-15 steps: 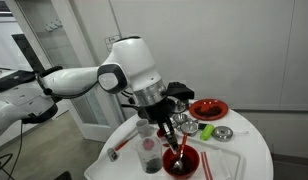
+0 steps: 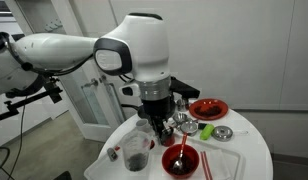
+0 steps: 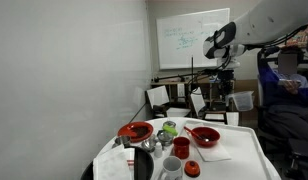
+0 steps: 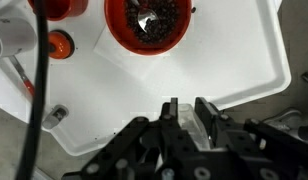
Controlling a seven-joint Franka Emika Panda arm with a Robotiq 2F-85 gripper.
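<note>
In the wrist view my gripper is shut on a pale, see-through object (image 4: 195, 128), only partly visible between the dark fingers. Exterior view 1 shows a clear container (image 2: 138, 157) just below and left of the gripper, which seems to be this object. A red bowl (image 4: 122, 30) of dark, bean-like pieces, with a metal utensil in it, lies apart from the fingers. Its red handle (image 2: 182, 145) leans up over the rim in exterior view 1.
The bowl stands on a white tray (image 4: 99, 93). Near it are a red mug (image 3: 181, 147), a white mug (image 3: 171, 167) and a round red object (image 3: 192, 169). A red pan (image 2: 208, 109) and metal ware lie farther back. Much of the tray is bare.
The arm has shifted and turned slightly, and the clear container has moved left with it, away from the bowl. The bowl has stayed in place.
</note>
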